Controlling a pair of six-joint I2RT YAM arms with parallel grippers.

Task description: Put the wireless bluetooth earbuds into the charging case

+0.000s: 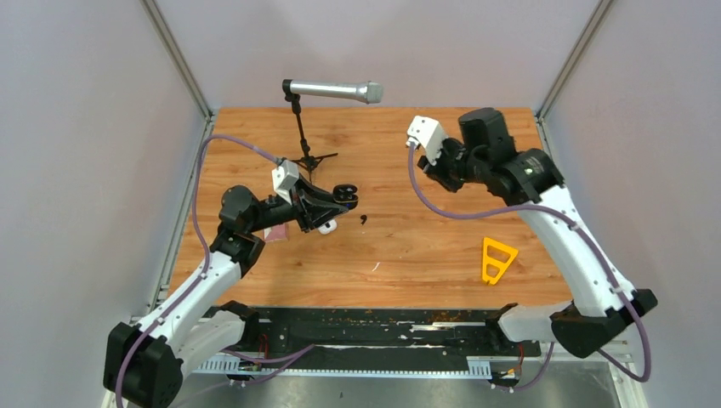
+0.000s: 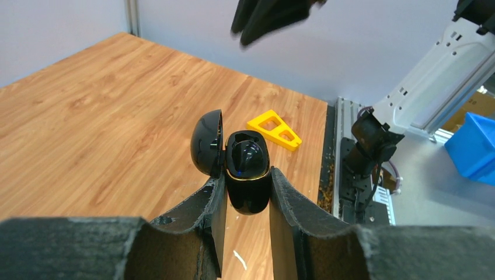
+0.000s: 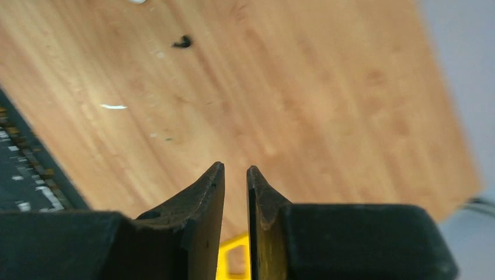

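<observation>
My left gripper is shut on the glossy black charging case, whose lid stands open; in the top view the case is at mid-table. A small black piece lies on the wood right of a white object, and also shows in the right wrist view; I cannot tell if it is an earbud. My right gripper is raised at the back right, away from the case, with its fingertips close together and nothing visible between them.
A microphone on a black stand is at the back. A yellow triangle lies at the front right, and a pink pad sits under the left arm. The middle and right of the table are mostly clear.
</observation>
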